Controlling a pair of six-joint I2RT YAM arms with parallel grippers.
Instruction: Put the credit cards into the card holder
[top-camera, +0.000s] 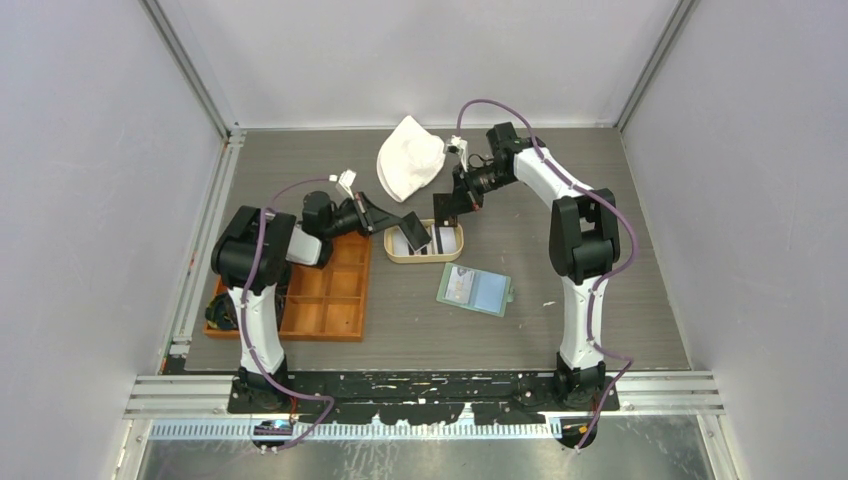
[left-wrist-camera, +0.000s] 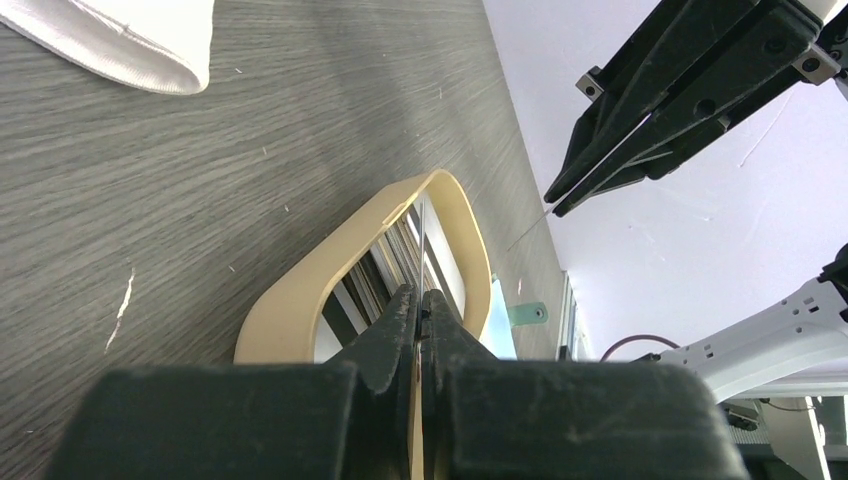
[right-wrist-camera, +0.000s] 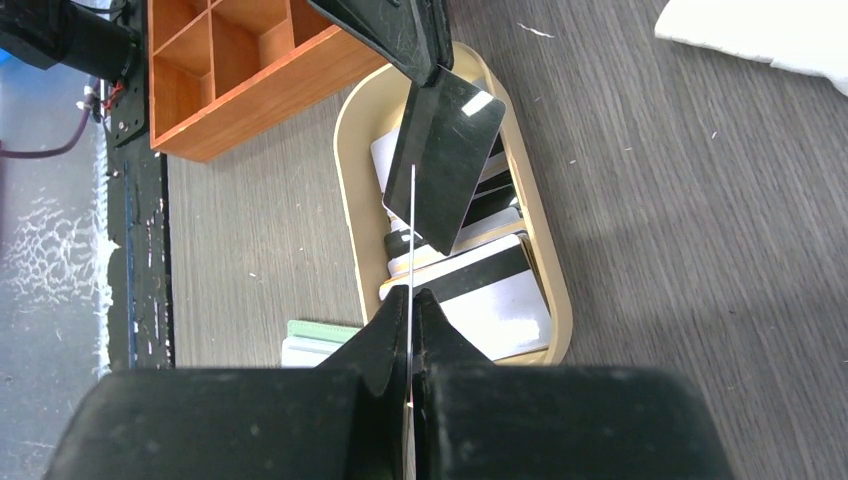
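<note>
My left gripper is shut on a dark card (top-camera: 415, 231), seen edge-on in the left wrist view and face-on in the right wrist view. The card tilts over the beige basket, its lower end close to the cards inside. My right gripper is shut on another dark card (top-camera: 446, 206), a thin upright line in the right wrist view, at the basket's back right. Several white and dark cards (right-wrist-camera: 492, 309) stand in the beige oval basket (right-wrist-camera: 562, 318). On the table in front lies the card holder (top-camera: 475, 290), pale blue with a green edge.
To the left stands an orange compartment box (top-camera: 344, 318), partly under my left arm. A white cloth (top-camera: 410, 160) lies behind the basket. Table surface (top-camera: 410, 320) is bare to the right of the basket.
</note>
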